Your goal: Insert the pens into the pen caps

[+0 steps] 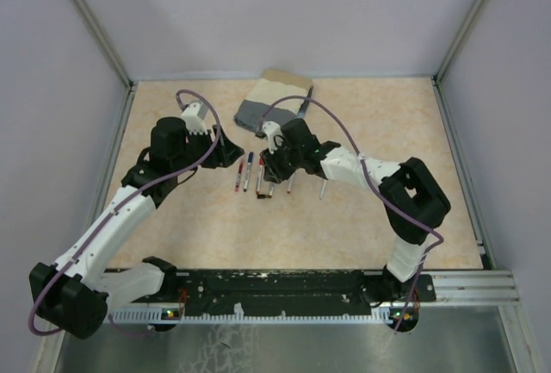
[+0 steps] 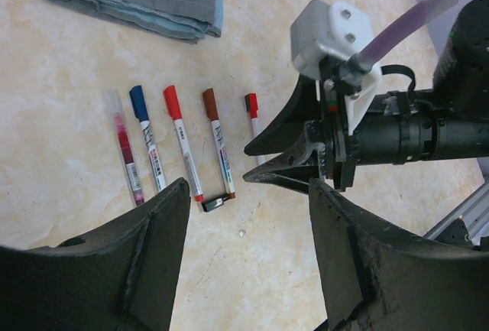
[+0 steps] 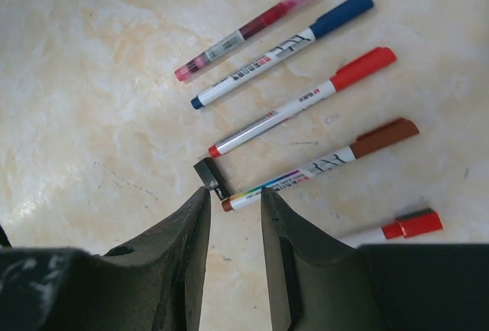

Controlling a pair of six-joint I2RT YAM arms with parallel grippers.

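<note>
Several pens lie parallel mid-table: a pink see-through pen (image 2: 127,144), blue pen (image 2: 150,147), red pen (image 2: 185,149), brown pen (image 2: 221,147) and a further red-ended pen (image 2: 255,121). A small black cap (image 3: 208,172) lies by the brown pen's lower end. In the right wrist view, my right gripper is over that cap and end, fingers parted, nothing visibly held; from the left wrist view it sits right of the brown pen. My left gripper stands open left of the pens, above the table, empty.
A folded grey-and-beige cloth (image 1: 274,93) lies at the back. A white pen (image 1: 323,188) lies to the right. The table's front is clear.
</note>
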